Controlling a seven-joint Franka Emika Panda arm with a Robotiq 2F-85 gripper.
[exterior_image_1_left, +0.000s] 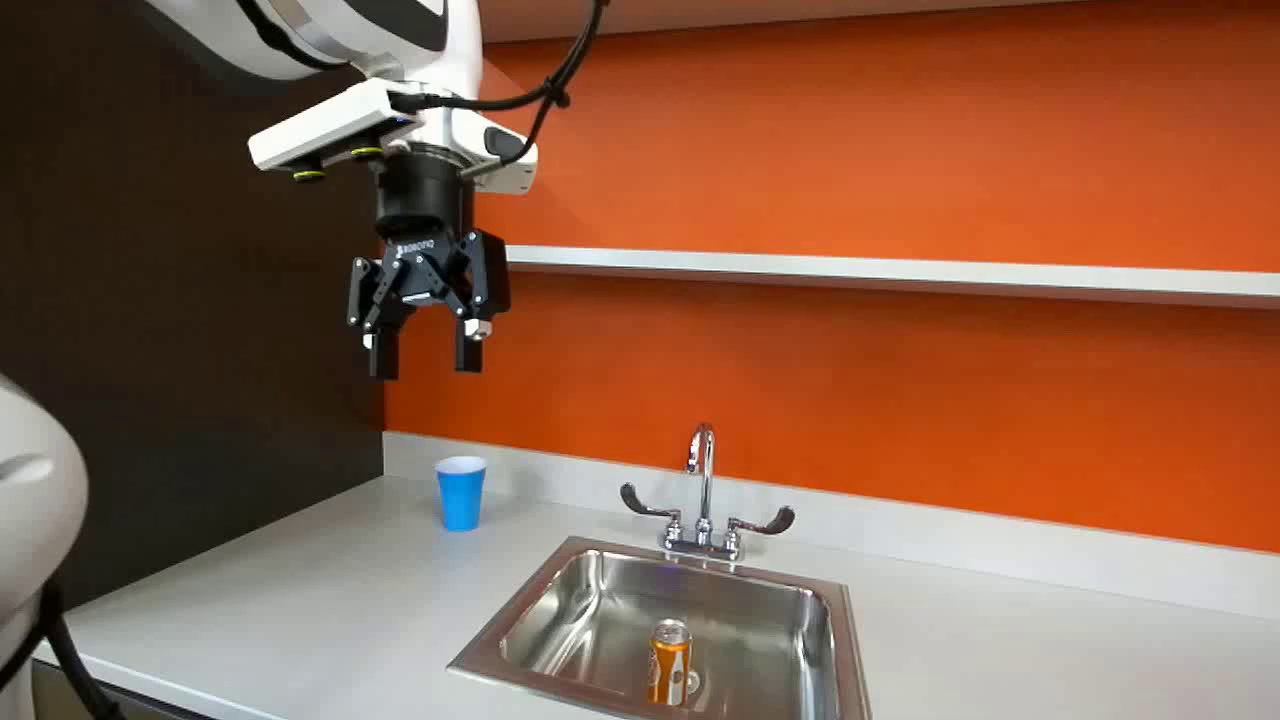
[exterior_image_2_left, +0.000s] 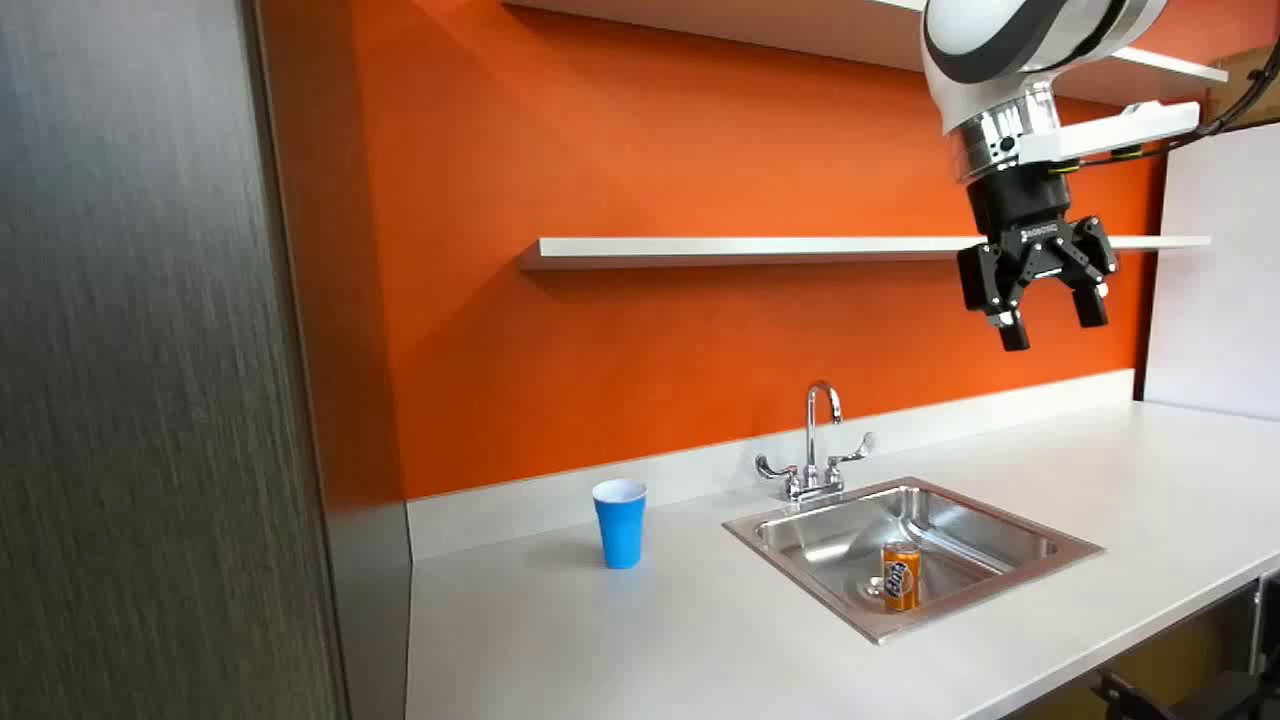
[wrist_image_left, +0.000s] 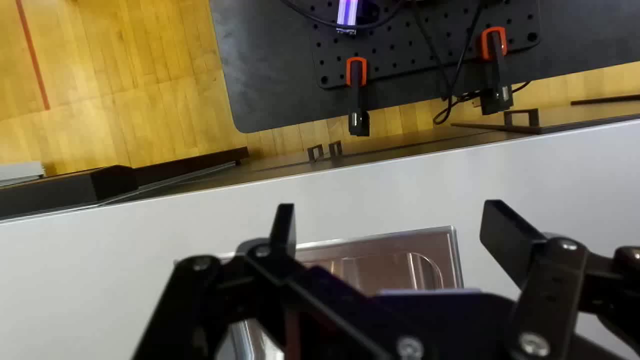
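Note:
High above the counter hangs my gripper, its fingers wide apart and nothing between them. In the second exterior view the gripper is likewise raised well clear of everything. An orange can stands upright inside the steel sink. The same can shows near the sink's front wall in the second exterior view. A blue cup stands upright on the counter, left of the sink. From the wrist, my open gripper spans part of the sink; neither can nor cup is visible there.
A chrome faucet with two lever handles rises behind the sink. Along the orange wall runs a white shelf, near gripper height. Bare counter lies right of the sink. A dark wall bounds the left side.

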